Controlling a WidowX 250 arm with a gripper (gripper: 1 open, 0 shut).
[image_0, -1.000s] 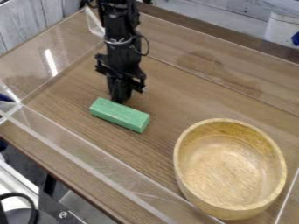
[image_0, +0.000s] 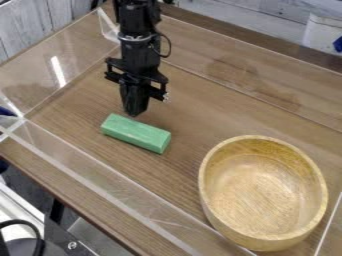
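My black gripper (image_0: 135, 100) hangs from the arm at the upper middle, low over the wooden table (image_0: 227, 100), shut with nothing visible between its fingers. A green rectangular block (image_0: 136, 133) lies flat on the table just in front of it, apart from the fingers.
A large tan round bowl (image_0: 263, 190) takes up the lower right. A white container (image_0: 325, 33) stands beyond the table at the upper right. Black cables show at the lower left, past the table's edge. The right middle of the table is clear.
The gripper has shifted slightly to the left and its posture has changed a little. The green block and the bowl look unmoved.
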